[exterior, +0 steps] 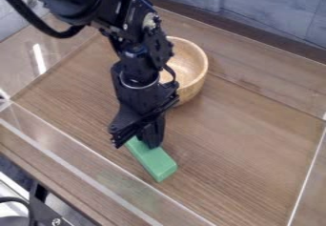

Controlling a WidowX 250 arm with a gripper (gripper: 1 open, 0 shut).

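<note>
A black gripper (135,133) hangs low in the centre of the camera view, its fingertips over the upper end of a green rectangular block (155,161) that lies on the wooden table. The fingers look close together; whether anything is between them is hidden. The block's lower part is uncovered.
A tan bowl (190,63) sits behind the arm, partly hidden by it. The wooden table (254,134) is clear to the right and left. A blue-grey wall runs along the back right, and a dark cable lies at the lower left edge.
</note>
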